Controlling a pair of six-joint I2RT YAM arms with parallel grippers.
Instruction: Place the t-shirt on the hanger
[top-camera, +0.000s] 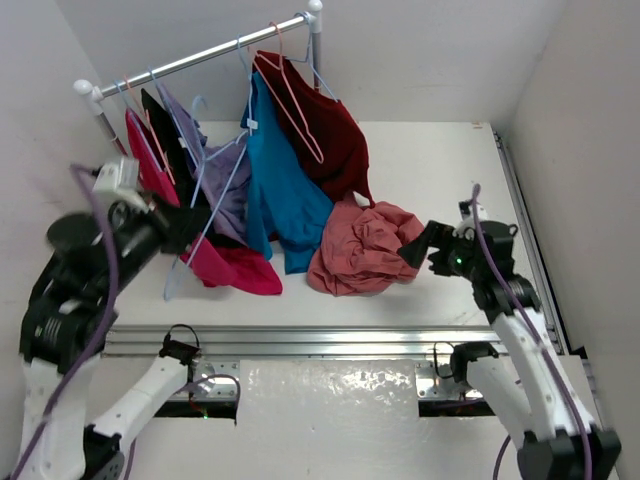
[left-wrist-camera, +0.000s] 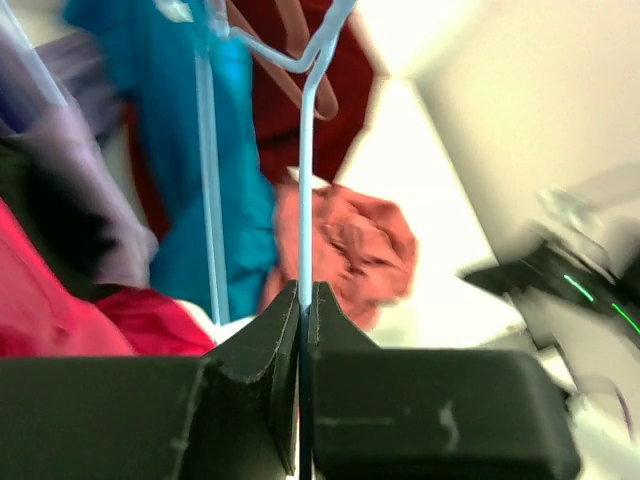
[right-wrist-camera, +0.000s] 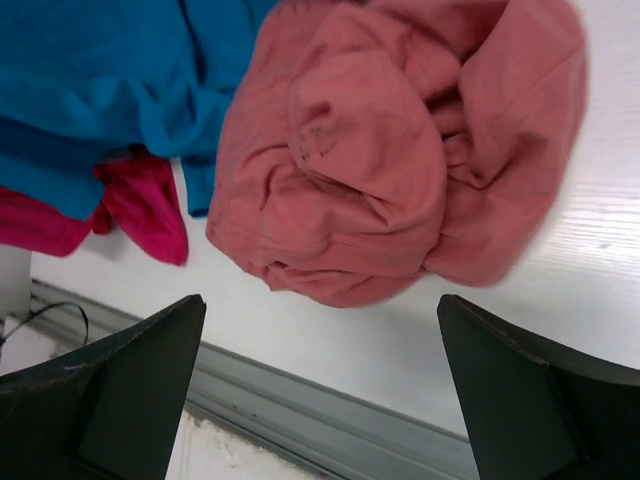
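Note:
In the top view, a light blue hanger (top-camera: 226, 190) is in front of the clothes rack, its hook pointing up. My left gripper (top-camera: 194, 228) is shut on this hanger; in the left wrist view the thin hanger bar (left-wrist-camera: 307, 210) runs down between the closed fingers. A crumpled salmon-pink t-shirt (top-camera: 368, 250) lies on the white table right of the hanging clothes. Just to its right, my right gripper (top-camera: 410, 250) stands open. The right wrist view has the shirt (right-wrist-camera: 370, 170) ahead of the spread fingers (right-wrist-camera: 505, 370), with nothing between them.
A metal rack rail (top-camera: 205, 60) carries several garments on hangers: a blue one (top-camera: 275, 180), a dark red one (top-camera: 325, 130), a purple one (top-camera: 228, 200) and a magenta one (top-camera: 235, 270). The dark red garment hangs close by the shirt. Bare table (top-camera: 440, 160) extends behind and right of it.

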